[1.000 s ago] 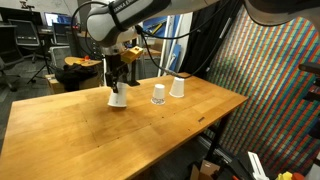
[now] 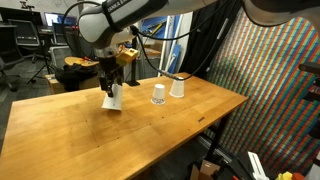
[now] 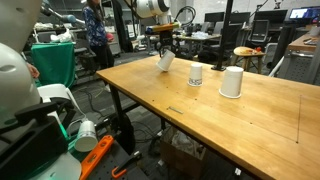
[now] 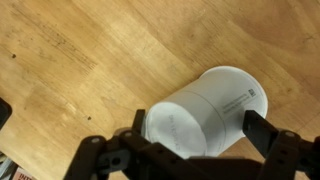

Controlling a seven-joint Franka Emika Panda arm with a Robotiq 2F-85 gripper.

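A white cup (image 2: 113, 99) is in my gripper (image 2: 108, 85) over the left part of the wooden table. In the wrist view the cup (image 4: 215, 105) lies slantwise between the two dark fingers, and my gripper is shut on it. Exterior view 2 shows this cup (image 3: 167, 61) tilted, low over the tabletop. Whether its lower edge touches the wood is hard to tell. Two more white cups are apart from the gripper: a smaller one (image 2: 158, 94) and a larger one (image 2: 177, 88), both standing on the table.
Bare wood covers most of the table (image 2: 70, 130), including its near left part. Beyond its edges are office chairs (image 2: 10, 45) and desks. A dark curtain (image 2: 208, 45) hangs behind. In exterior view 2, a cardboard box (image 3: 182, 157) is under the table.
My gripper and the cup in it have moved slightly left, away from the two standing cups. Those two have stayed where they were.
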